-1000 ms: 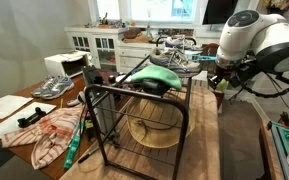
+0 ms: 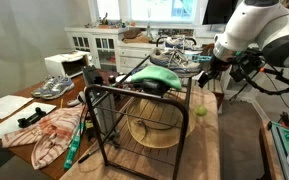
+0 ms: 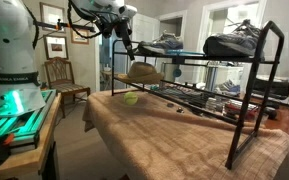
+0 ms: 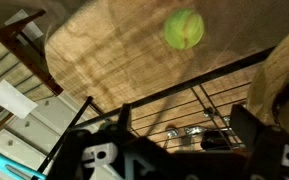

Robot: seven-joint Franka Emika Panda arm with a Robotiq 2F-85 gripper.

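A green ball [image 2: 200,110] lies on the table beside the black rack; it also appears in exterior view 2 as the ball [image 3: 131,99] near the table edge, and in the wrist view as a ball [image 4: 184,29] near the top. My gripper [image 2: 222,74] hangs in the air above the table, near the rack's right side. In the wrist view its two dark fingers [image 4: 127,146] stand wide apart. The gripper is open, with only the rack's wires showing beyond the gap.
The black rack [image 2: 180,135] carries shoes on top and a straw hat [image 3: 144,72] on its lower level. A striped cloth [image 2: 52,138] and several shoes lie to the left. The strip of table right of the rack is mostly bare.
My gripper has risen from its lower place beside the rack. The green ball now shows on the table, at a spot that looked bare a second ago.
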